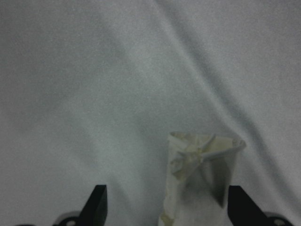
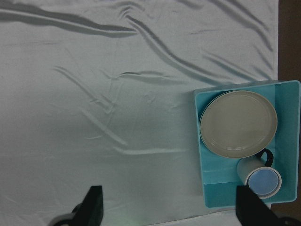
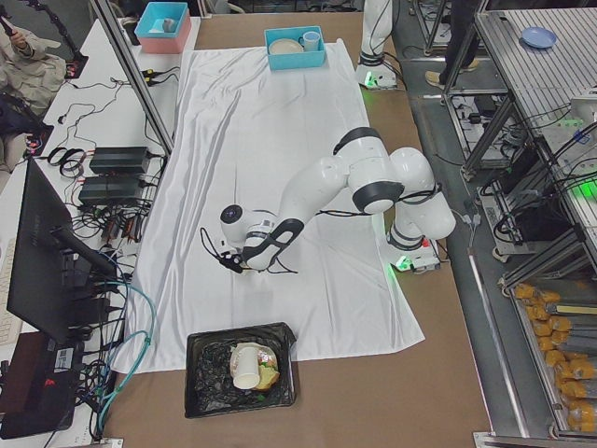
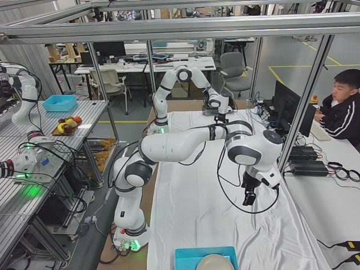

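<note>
A crumpled whitish paper piece [image 1: 188, 183] stands or lies on the white cloth [image 1: 84, 117] in the left wrist view, between the open fingers of my left gripper, toward the right one. In the camera left view that gripper [image 3: 233, 261] is low over the cloth and mostly covers it. My right gripper is open over the cloth, nothing between its fingers; a blue bin [image 2: 203, 183] with plates [image 2: 237, 122] and a mug [image 2: 263, 181] shows below it.
At the near end in the camera left view, a black-lined tray [image 3: 201, 392] holds a white cup [image 3: 246, 371] and food-like items. The middle of the cloth is clear apart from the arms and cables. A monitor [image 3: 37, 271] stands on the side desk.
</note>
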